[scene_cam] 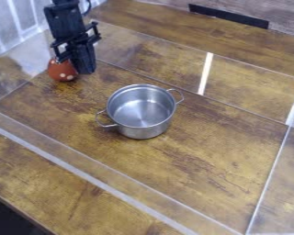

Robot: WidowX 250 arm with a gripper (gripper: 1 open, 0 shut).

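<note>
My dark gripper [78, 51] reaches down from the upper left, just above and partly over a red round object [62, 73] on the wooden table, near the left. Its fingers look close together, and nothing clearly shows between them; whether it touches the red object I cannot tell. A steel pot [142, 114] with two side handles stands near the middle of the table.
Clear plastic-like strips and borders frame the wooden surface [205, 174], with a pale strip [206, 75] right of the pot's back. A dark rectangle [230, 14] sits at the back. The front and right of the table are clear.
</note>
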